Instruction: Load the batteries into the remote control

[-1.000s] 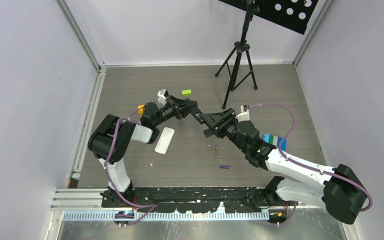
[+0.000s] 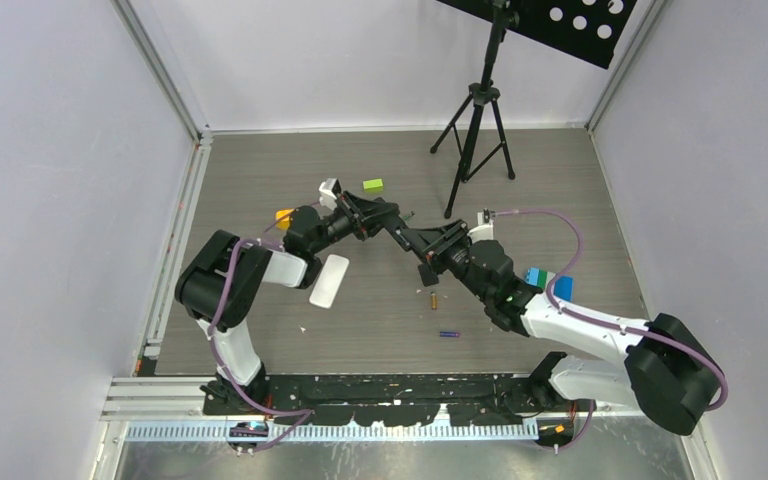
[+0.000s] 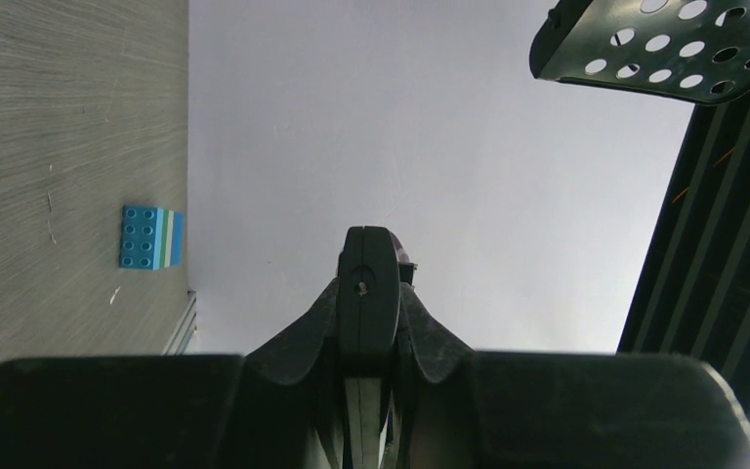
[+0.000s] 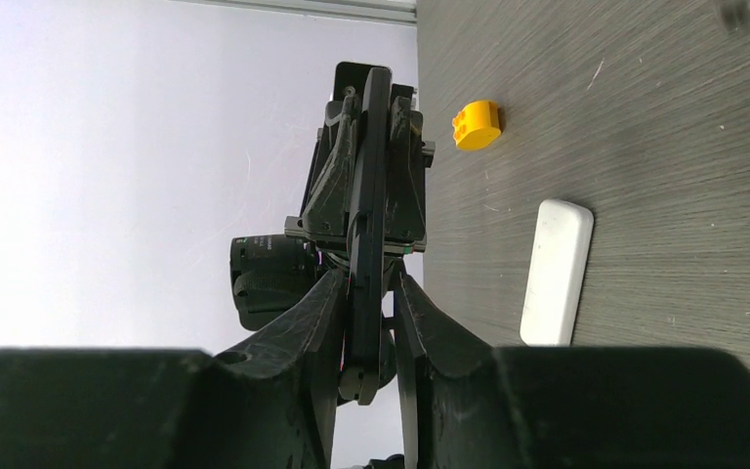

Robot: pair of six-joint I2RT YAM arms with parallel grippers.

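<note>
My left gripper [image 2: 388, 215] and right gripper [image 2: 409, 235] meet over the middle of the table, both shut on a dark, long, narrow body, apparently the remote control; in the left wrist view it [image 3: 367, 303] stands end-on between the fingers. A copper-topped battery [image 2: 433, 300] and a purple battery [image 2: 449, 334] lie apart on the table below the right arm. A white slim object [image 2: 329, 280] lies flat left of them.
A yellow brick [image 4: 477, 125] lies behind the left arm, a lime block [image 2: 373, 185] at the back, blue bricks [image 3: 142, 236] at the right. A black stand [image 2: 475, 120] stands at the back; the front middle is mostly clear.
The right arm's elbow and hose have shifted slightly left. The two grippers' meeting point has barely moved.
</note>
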